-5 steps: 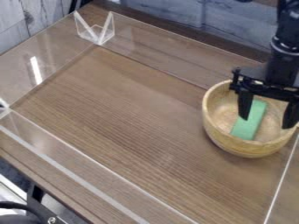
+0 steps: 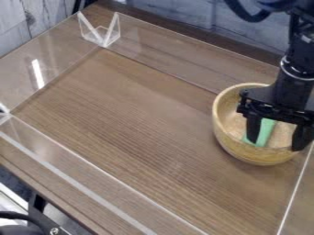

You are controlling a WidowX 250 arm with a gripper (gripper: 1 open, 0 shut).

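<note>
A round wooden bowl (image 2: 229, 138) sits at the right of the table, with a green block (image 2: 254, 131) inside it. My black gripper (image 2: 273, 125) is open, its fingers lowered into the bowl around or just over the green block, which they partly hide. Whether they touch it cannot be told.
The wooden table (image 2: 123, 138) is mostly clear on the left and in front. A clear, V-shaped plastic piece (image 2: 101, 29) stands at the back left. A dark cable lies at the bottom left corner.
Since a second ago my gripper has moved down into the bowl, now covering more of the green block.
</note>
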